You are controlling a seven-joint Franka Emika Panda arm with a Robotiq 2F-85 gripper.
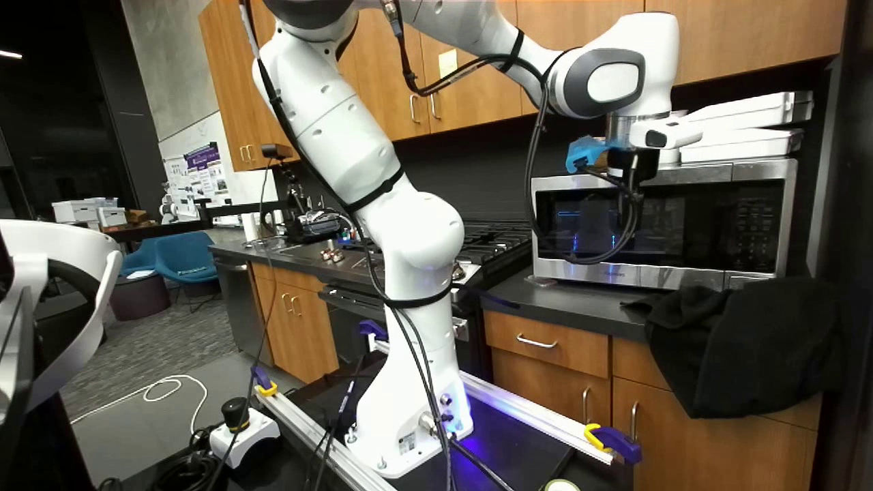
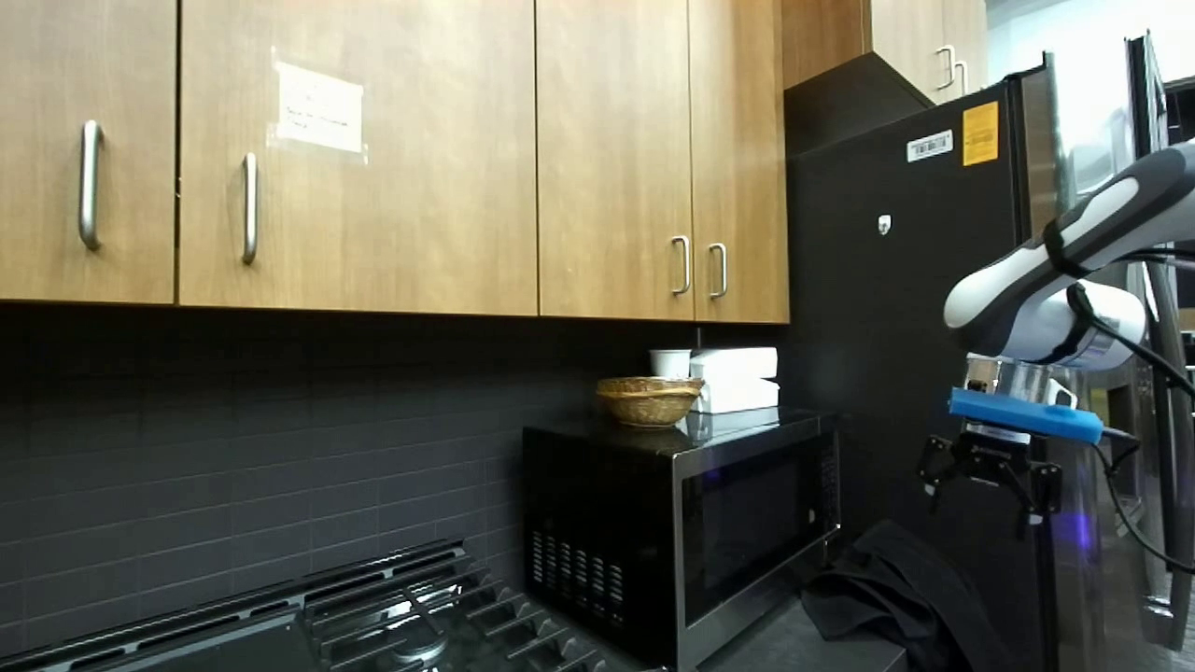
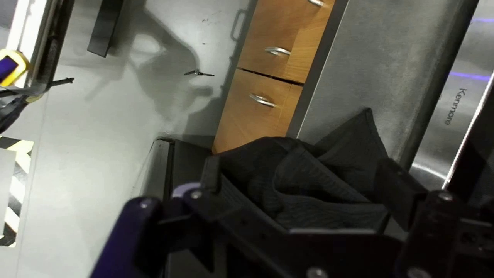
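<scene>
A dark cloth (image 1: 741, 348) lies bunched on the counter in front of the microwave and hangs over the edge across the drawers. Seen from the wrist, the cloth (image 3: 305, 185) spreads below and between my fingers. My gripper (image 2: 991, 510) points downward, its fingers wide apart and nothing between them. In exterior view 2 it hangs above and to the right of the cloth (image 2: 902, 594), clear of it. Exterior view 1 has the gripper in front of the microwave door, with its fingertips hard to make out against the dark glass.
The microwave (image 2: 739, 538) stands at the counter's back, bearing a wicker basket (image 2: 650, 401), a white cup (image 2: 669, 363) and white containers (image 2: 734, 381). A black refrigerator (image 2: 907, 269) rises beside it. Bare counter (image 1: 544, 301) lies left of the cloth.
</scene>
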